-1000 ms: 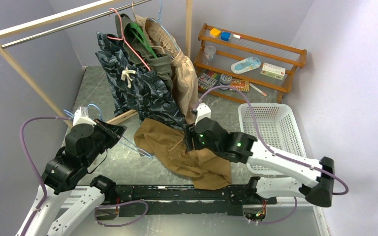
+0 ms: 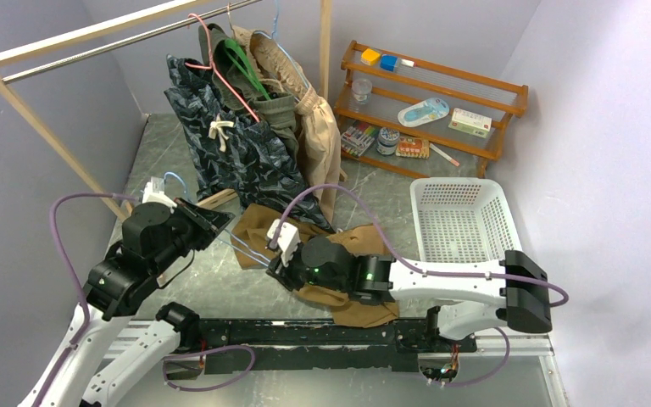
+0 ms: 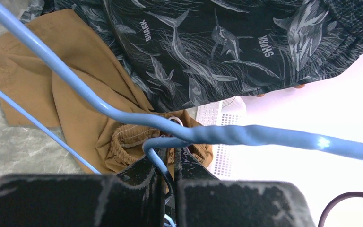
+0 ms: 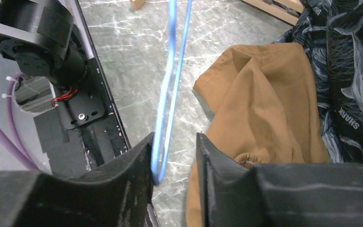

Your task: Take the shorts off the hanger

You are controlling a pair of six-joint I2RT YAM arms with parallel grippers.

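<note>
A blue hanger (image 3: 246, 135) is clear of any garment, with my left gripper shut on it near its hook. Its far end (image 2: 253, 253) reaches toward my right gripper (image 2: 275, 259). In the right wrist view the hanger's end (image 4: 157, 170) lies at the left finger, and my right gripper is part open; whether the end sits between the fingers cannot be told. Brown shorts (image 2: 258, 229) lie crumpled on the floor beneath, apart from the hanger.
Dark patterned shorts (image 2: 242, 161), green ones and beige ones (image 2: 318, 136) hang from the rack (image 2: 93, 32) above. A white basket (image 2: 509, 216) stands at the right, before a wooden shelf (image 2: 441, 131). Grey floor (image 2: 203, 288) shows left of the brown shorts.
My right gripper has moved left and down from over the brown shorts to the hanger's far end. The left gripper has shifted slightly right with the hanger. The brown shorts have stayed put.
</note>
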